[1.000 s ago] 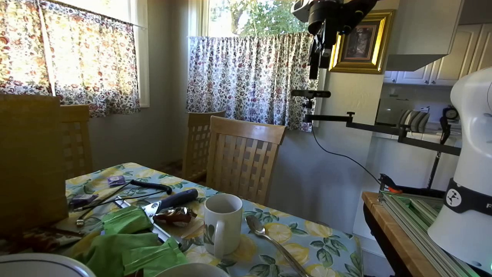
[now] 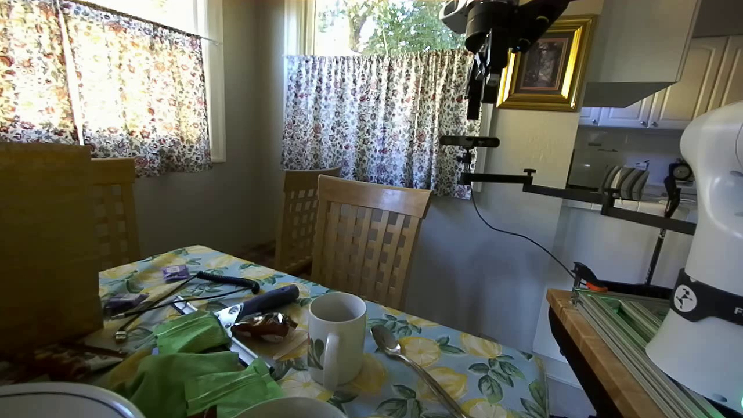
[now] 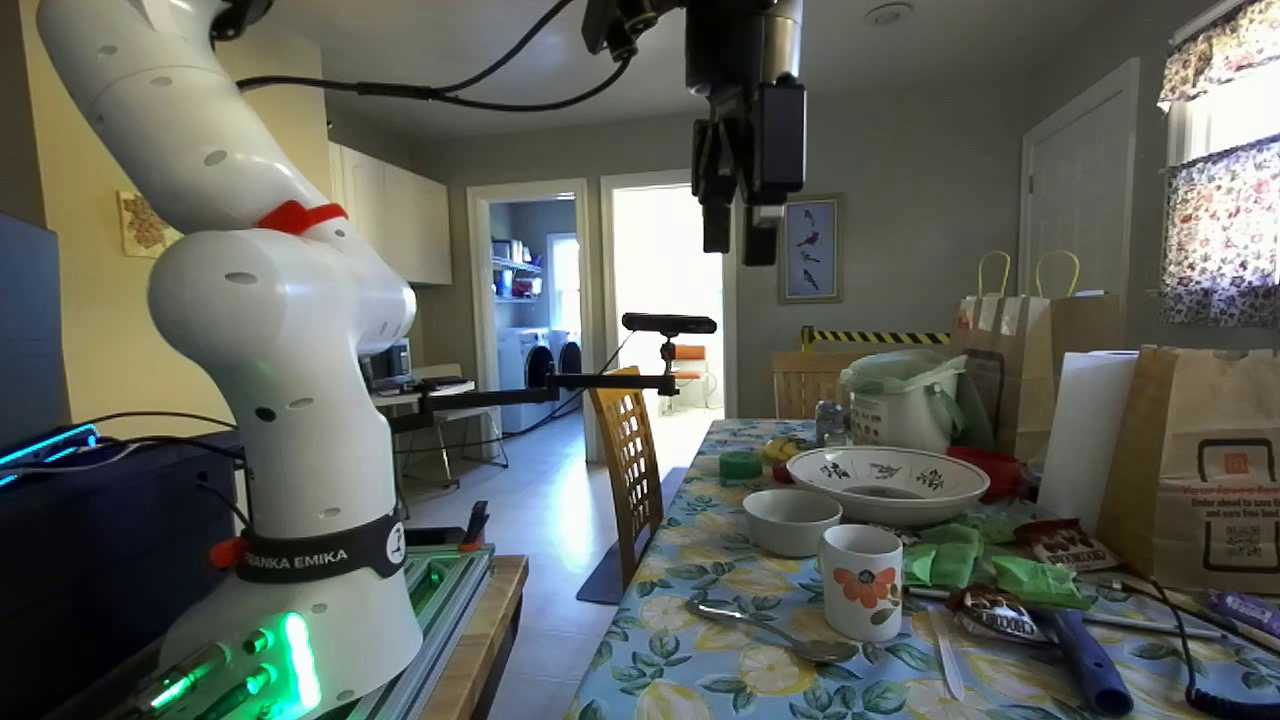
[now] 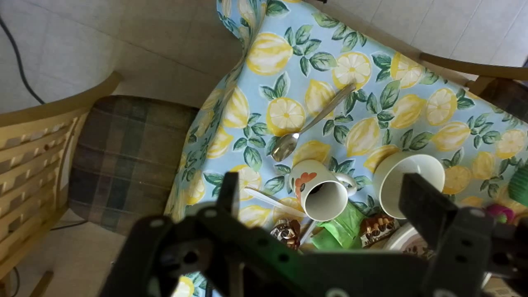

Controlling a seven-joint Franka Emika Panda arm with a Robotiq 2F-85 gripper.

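Note:
High above the table hangs my gripper (image 3: 738, 238), pointing down, with nothing held. In the wrist view its two dark fingers (image 4: 228, 193) stand wide apart, well clear of everything on the cloth. Below and between them, in that view, a white mug (image 4: 324, 193) with an orange flower stands upright. A metal spoon (image 4: 317, 119) lies close to the mug. Beside the mug is a white bowl (image 3: 792, 520), and behind it a larger decorated bowl (image 3: 888, 480). Green packets (image 2: 198, 369) lie by the mug.
Brown wrappers (image 3: 998, 614), a blue-handled tool (image 3: 1089, 666) and cables crowd one side of the table. Paper bags (image 3: 1200, 468) and a white bin (image 3: 902, 402) stand tall behind. A camera arm (image 2: 567, 193) juts out lower than my gripper. The cloth around the spoon is mostly bare.

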